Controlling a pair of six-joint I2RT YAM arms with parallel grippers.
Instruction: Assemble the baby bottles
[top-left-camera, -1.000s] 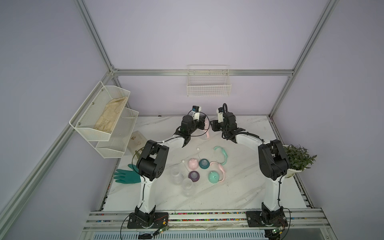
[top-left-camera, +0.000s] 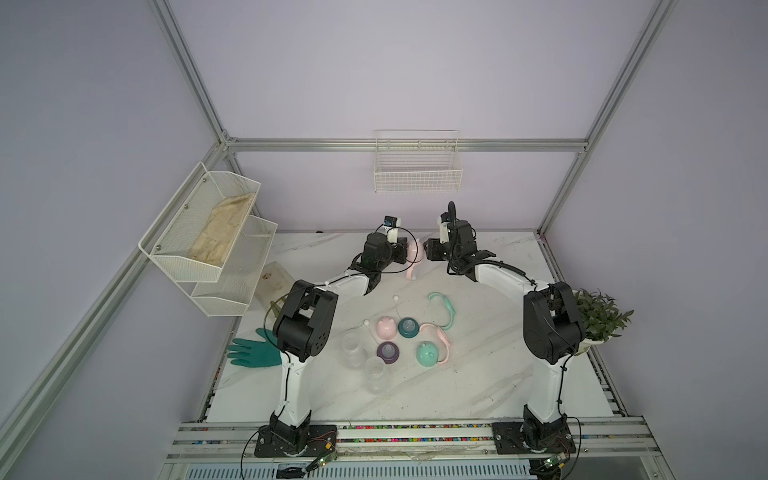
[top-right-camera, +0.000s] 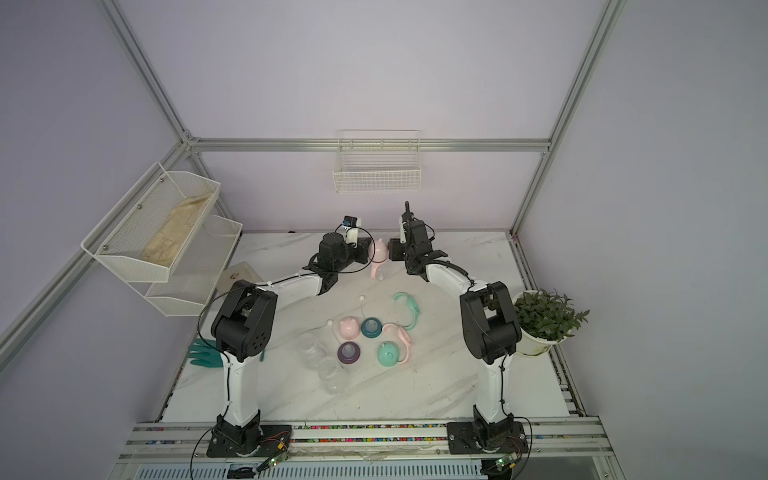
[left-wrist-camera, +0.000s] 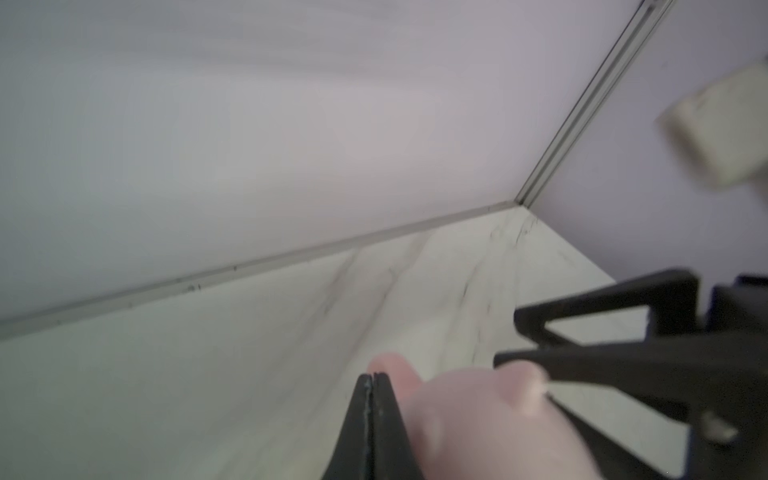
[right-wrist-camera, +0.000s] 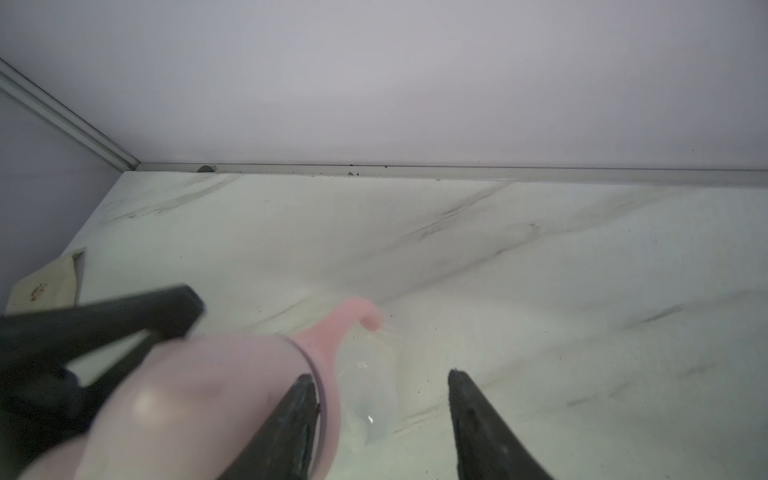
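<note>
In the top views a pink bottle (top-right-camera: 379, 249) is up between my two grippers at the back middle. My left gripper looks shut, against the pink piece (left-wrist-camera: 488, 428); whether anything thin is pinched is hidden. My right gripper is part open, its left finger in front of the pink top with its curved handle (right-wrist-camera: 344, 316); the clear body shows behind. On the table lie pink (top-left-camera: 386, 327) and mint (top-left-camera: 427, 354) caps, teal (top-left-camera: 408, 326) and purple (top-left-camera: 388, 352) rings, two clear bottles (top-left-camera: 353, 352), mint (top-left-camera: 444, 300) and pink (top-left-camera: 441, 340) handles.
A white wire shelf (top-left-camera: 204, 240) and a green glove (top-left-camera: 252, 352) are at the left. A potted plant (top-left-camera: 598, 316) stands at the right. The back corners and front middle of the table (top-left-camera: 472, 384) are fairly clear.
My right gripper has moved a little right since about a second ago. The left gripper has lowered very slightly. The loose parts have not moved.
</note>
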